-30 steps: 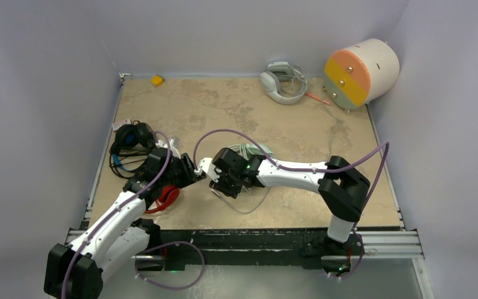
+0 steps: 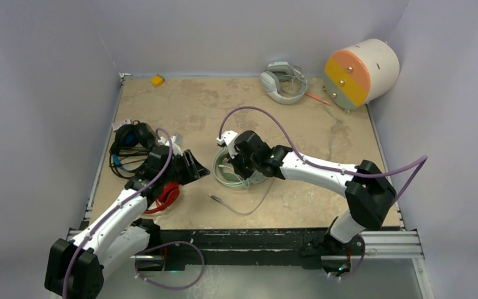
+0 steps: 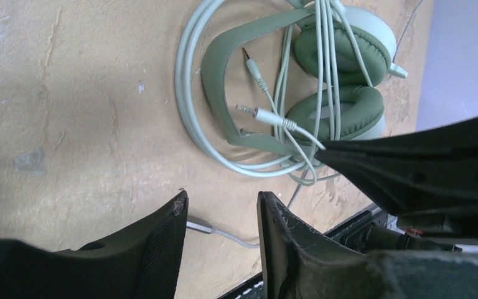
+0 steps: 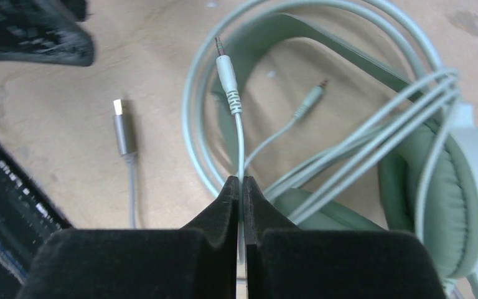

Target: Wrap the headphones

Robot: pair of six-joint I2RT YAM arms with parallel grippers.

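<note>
Green headphones (image 3: pixel 342 112) lie on the table with their thick cable (image 3: pixel 190 87) looped around the headband and thin strands tied across the ear cups. My right gripper is shut on the thin cable just behind one audio plug (image 4: pixel 226 76), which is raised above the table. A second audio plug (image 4: pixel 312 98) rests inside the loop. To the left of the headphones my left gripper stands open, nothing between its fingers. In the left wrist view, a grey cable's metal connector (image 3: pixel 200 225) lies on the table beyond those fingers. The right arm partly covers the headphones from above.
Black headphones (image 2: pixel 138 136) and a red pair (image 2: pixel 167 198) lie beside the left arm. White headphones (image 2: pixel 282 81), a striped drum-shaped box (image 2: pixel 361 71) and a yellow block (image 2: pixel 157 80) are at the back. The table's back middle is clear.
My right gripper has moved right and back from near the left gripper to above the headphones. The left gripper's fingers stand wider apart. The grey connector now shows uncovered on the table.
</note>
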